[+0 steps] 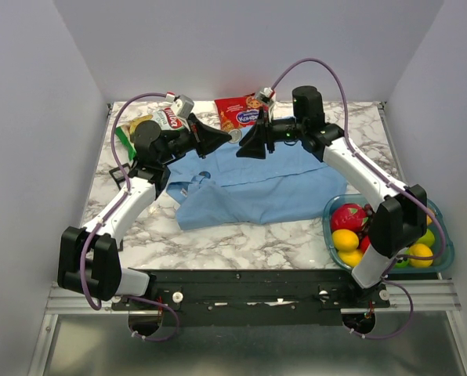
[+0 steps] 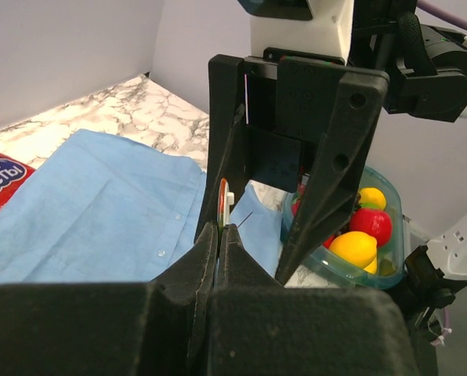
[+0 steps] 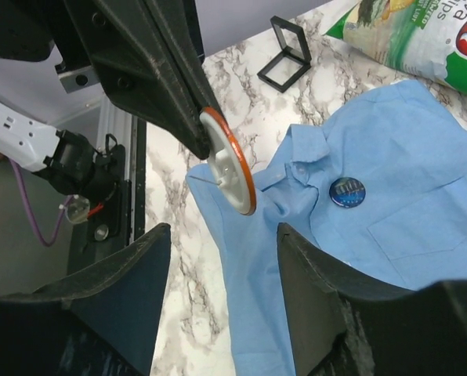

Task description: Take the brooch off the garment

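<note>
Held edge-on in the air is a round, orange-rimmed brooch point(image 3: 235, 168), its white back turned toward the right gripper with a thin pin sticking out. My left gripper is shut on its edge. Facing it, the right gripper stands open with empty space between its fingers; in the left wrist view these fingers point(image 2: 327, 176) stand around and beyond the brooch, and contact cannot be told. The blue garment point(image 1: 269, 192) lies below on the table, apart from the held brooch. A dark round badge point(image 3: 347, 192) sits on the garment.
A fruit-filled bin point(image 1: 448, 258) stands at the front right. Snack bags, one red point(image 1: 237, 112) and one green point(image 3: 421, 43), lie at the back. A small black frame point(image 3: 287, 59) is on the left. Bare marble shows in front of the garment.
</note>
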